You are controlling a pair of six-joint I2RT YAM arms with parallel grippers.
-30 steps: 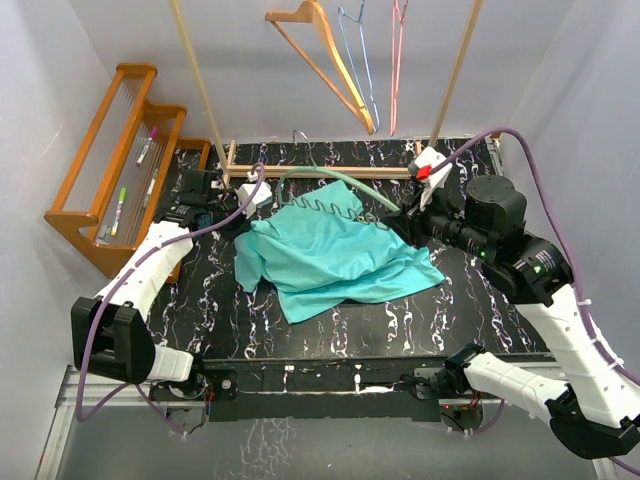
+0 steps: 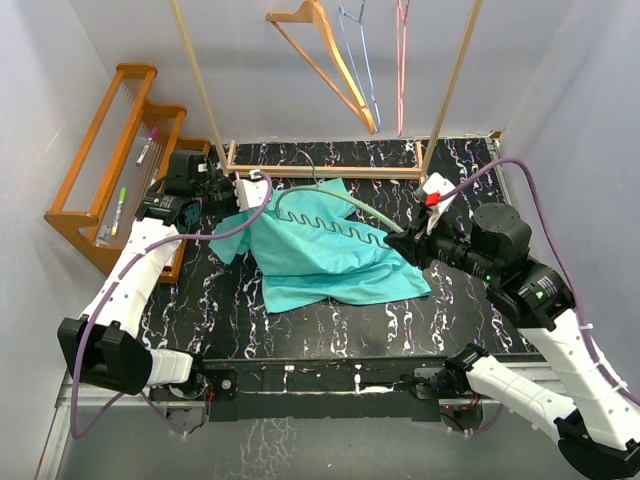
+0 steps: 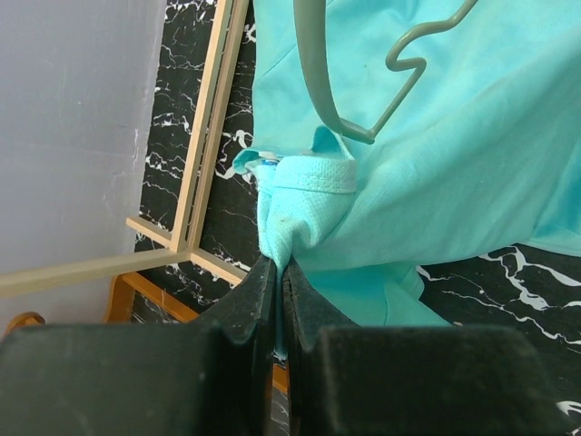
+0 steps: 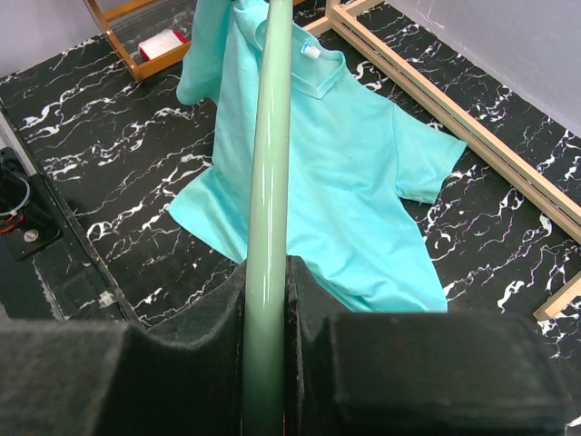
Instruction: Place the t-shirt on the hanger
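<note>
The turquoise t-shirt point(image 2: 330, 270) lies on the black marbled table, its left part lifted. My left gripper is shut on bunched shirt fabric. My right gripper is shut on a pale green hanger point(image 2: 350, 200), held over the shirt, its far end near the pinched fabric in the top and left wrist views. In the right wrist view the hanger's bar runs straight up from the fingers, and the shirt's collar and a sleeve show beyond it.
A wooden frame point(image 2: 320, 172) runs along the back of the table. A wooden rack point(image 2: 100, 180) stands at the left. A wooden hanger point(image 2: 330, 50) with blue and pink ones hangs at the back. Bare table shows at the front.
My left gripper has moved back and leftward, drawing the shirt with it. My right gripper with the hanger has come slightly toward the front.
</note>
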